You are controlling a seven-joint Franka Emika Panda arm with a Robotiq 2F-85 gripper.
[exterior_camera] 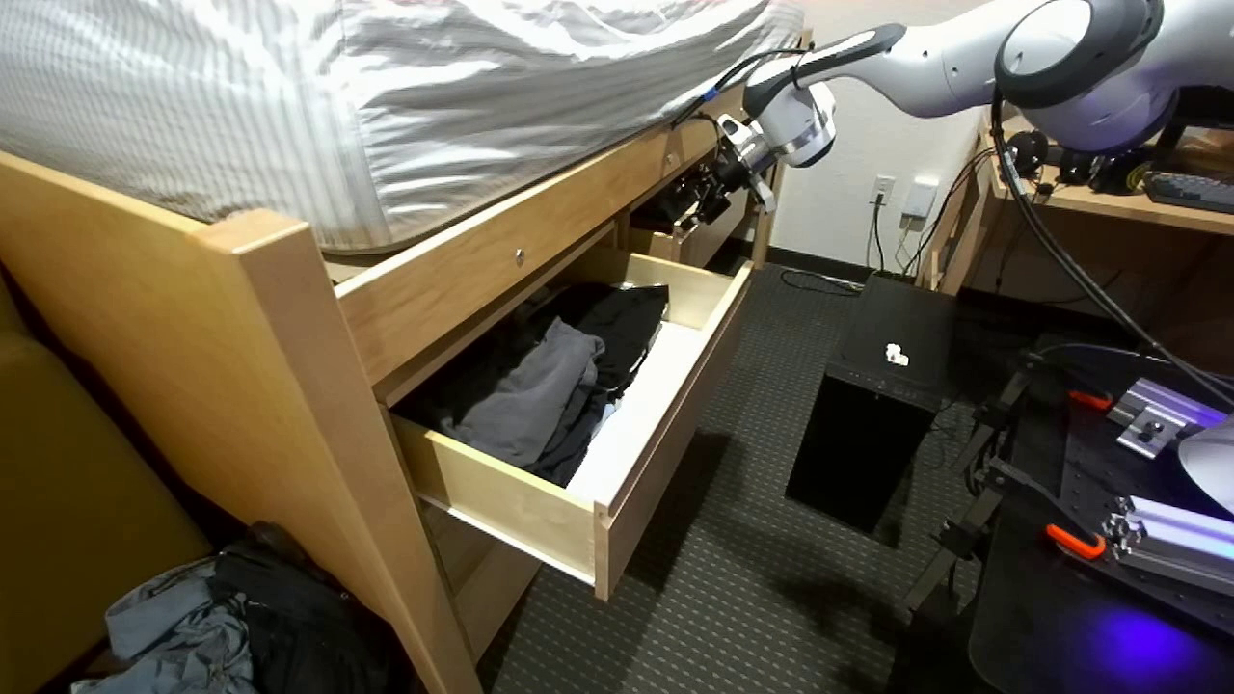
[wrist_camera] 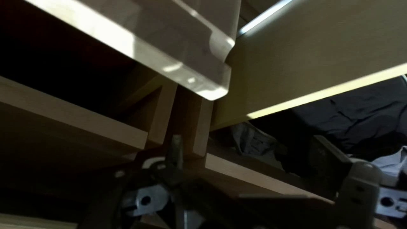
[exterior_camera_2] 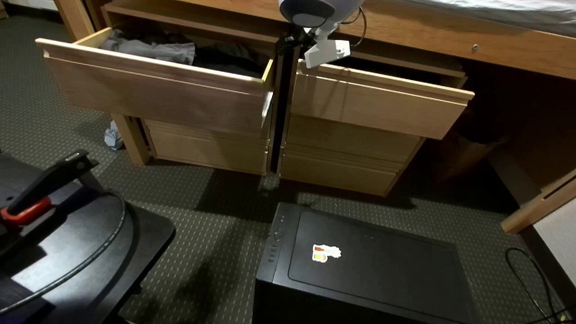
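Observation:
Two wooden drawers stand pulled out under the bed. The near drawer [exterior_camera: 667, 445] is far out and holds a grey garment [exterior_camera: 529, 393] and dark cloth. Beyond it, the far drawer [exterior_camera_2: 378, 102] is partly out, its inside mostly dark. My gripper [exterior_camera: 691, 208] hovers at the far drawer's near corner, close to the gap between the two drawers. In the wrist view, the fingers [wrist_camera: 176, 150] of my gripper are spread wide with nothing between them. Whether any part of the gripper touches the drawer's edge cannot be told.
A black computer case [exterior_camera_2: 372, 254] stands on the carpet before the drawers. The black table [exterior_camera: 1099, 601] with orange-handled clamps is at the right. A pile of clothes [exterior_camera: 231, 625] lies by the bed's near end. Above the drawers runs the wooden bed rail [exterior_camera: 521, 256].

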